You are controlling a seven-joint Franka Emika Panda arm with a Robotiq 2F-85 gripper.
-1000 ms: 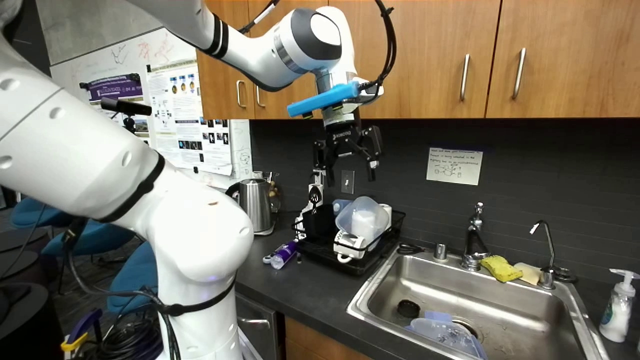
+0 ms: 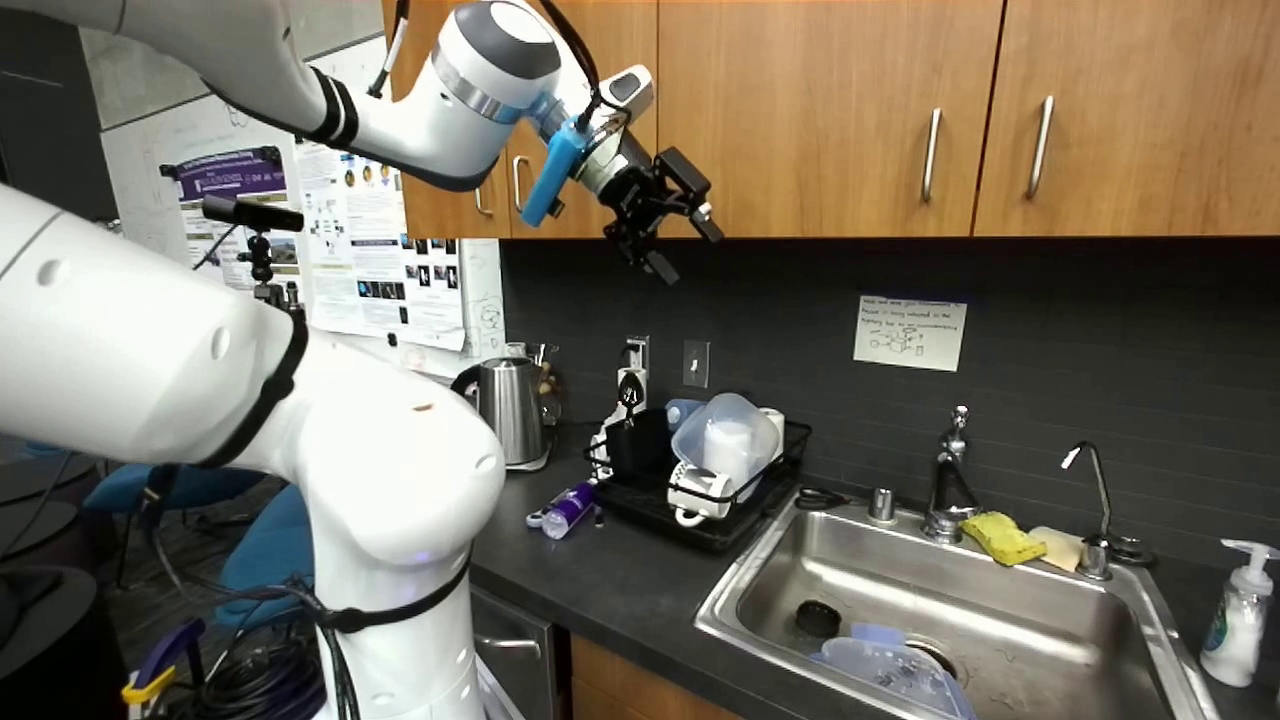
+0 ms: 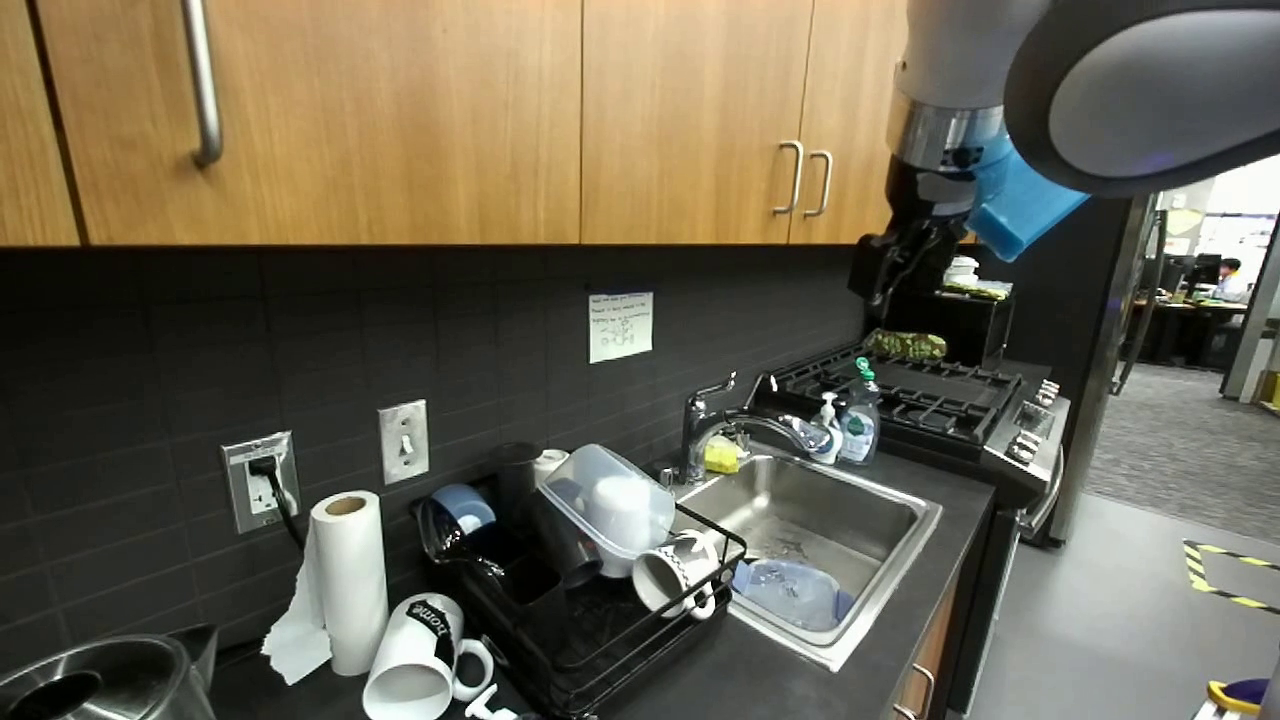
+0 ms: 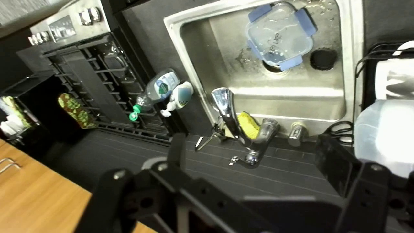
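My gripper (image 2: pixel 687 250) is open and empty, raised in front of the wooden cupboards and well above the dish rack. In the wrist view its black fingers (image 4: pixel 336 165) stand wide apart, with the dark backsplash and faucet (image 4: pixel 248 143) beyond them. The steel sink (image 2: pixel 960 594) holds a clear lidded container (image 4: pixel 280 35) with blue clips. A black dish rack (image 3: pixel 600 666) carries a clear plastic tub (image 3: pixel 612 504), mugs and dark items. Behind the faucet lies a yellow sponge (image 2: pixel 1004 538).
A kettle (image 2: pixel 510 410) and purple bottle (image 2: pixel 566 510) are left of the rack. Paper towels (image 3: pixel 350 582) and a white mug (image 3: pixel 414 660) stand nearby. Soap bottles (image 4: pixel 163 87) sit between sink and stove (image 3: pixel 936 390). Cupboards (image 2: pixel 828 120) are close to the gripper.
My gripper has risen and shifted slightly left in exterior view 1, tilting from pointing down to pointing toward the lower right. The arm has pulled back. The objects on the counter look unmoved.
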